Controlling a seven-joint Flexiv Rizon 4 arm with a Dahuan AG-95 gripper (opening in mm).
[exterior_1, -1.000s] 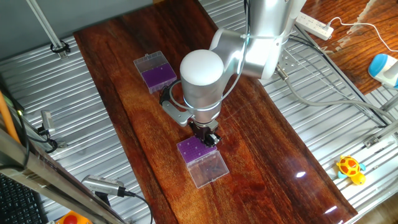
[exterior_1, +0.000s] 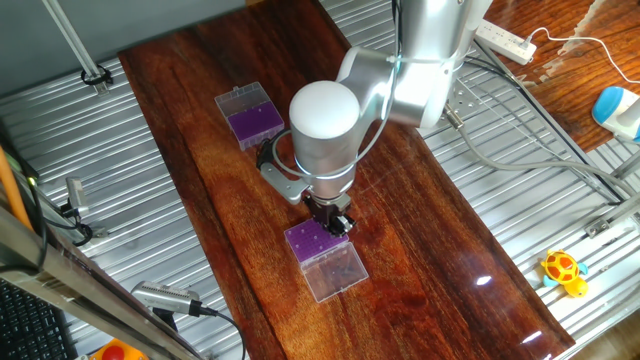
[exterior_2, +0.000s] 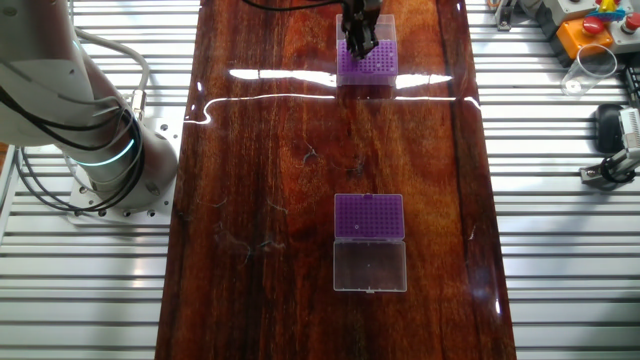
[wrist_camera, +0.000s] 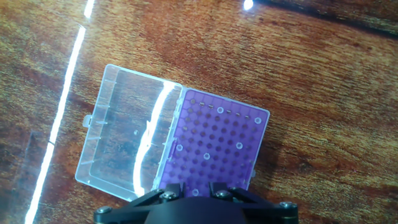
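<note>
My gripper hangs over the edge of a purple rack (wrist_camera: 214, 140) set in an open clear box. Its two fingers stand apart, so it is open. Several small clear rings, likely tube tops, sit in the rack's holes. One ring (wrist_camera: 195, 192) shows in the gap between the fingertips; whether they touch it, I cannot tell. The clear lid (wrist_camera: 121, 134) lies folded back beside the rack. Farther along the table, a second open box holds another purple rack (exterior_2: 368, 217), with its clear lid (exterior_2: 370, 267) laid flat and one tube visible.
Both boxes lie on a dark wooden board (exterior_1: 420, 290) with bare room between and around them. Metal slats (exterior_1: 130, 200) border it. A toy turtle (exterior_1: 562, 270) sits off the board, and a clear cup (exterior_2: 590, 70) stands on the slats.
</note>
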